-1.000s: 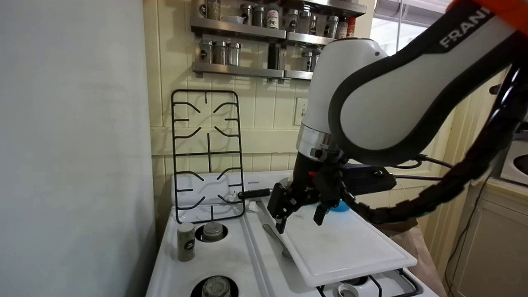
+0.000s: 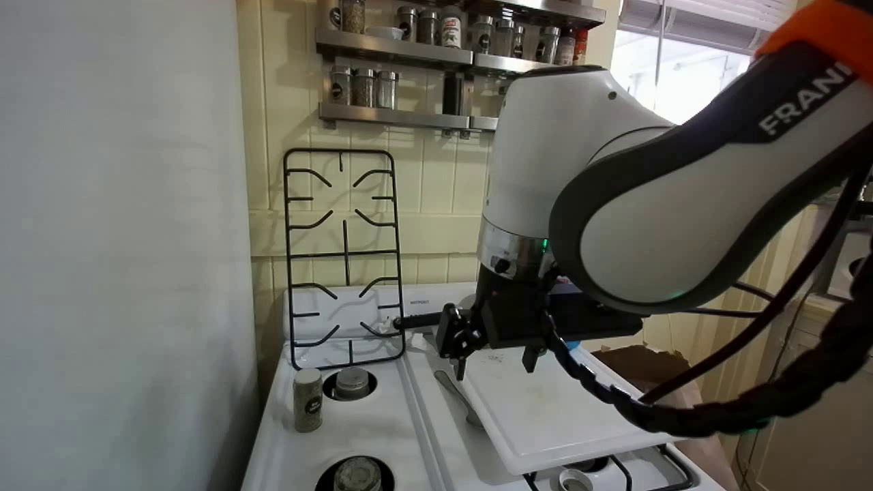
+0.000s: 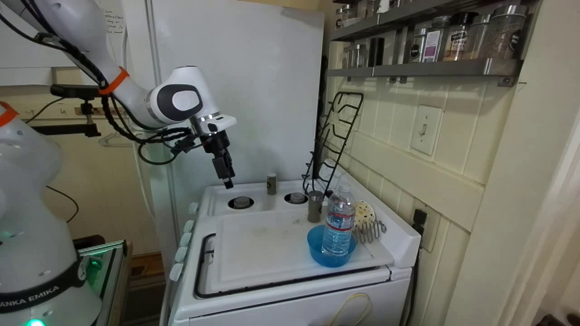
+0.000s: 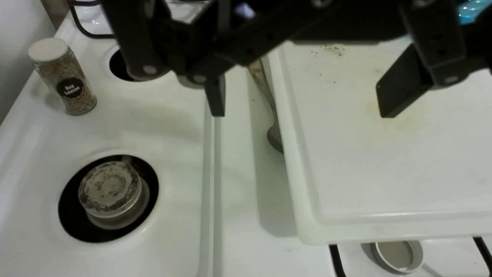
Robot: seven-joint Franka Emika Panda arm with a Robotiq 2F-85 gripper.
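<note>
My gripper is open and hangs above the stove, over the left edge of a white cutting board. In the wrist view its fingers stand wide apart with nothing between them. A glass spice jar labelled "Bay Leaves" stands upright on the bare left half of the stovetop, left of the gripper. The same jar shows near the grey panel. Beside the board's left edge lies a metal spoon, partly covered by the gripper.
A black burner grate leans upright at the back. On the board's other side a water bottle stands in a blue bowl, near a second jar. Burner caps rise from the stovetop. Spice shelves hang above.
The arm has shifted a little to the left in exterior view 1, and the hand has turned to a more level pose. The jar, board and spoon have stayed put.
</note>
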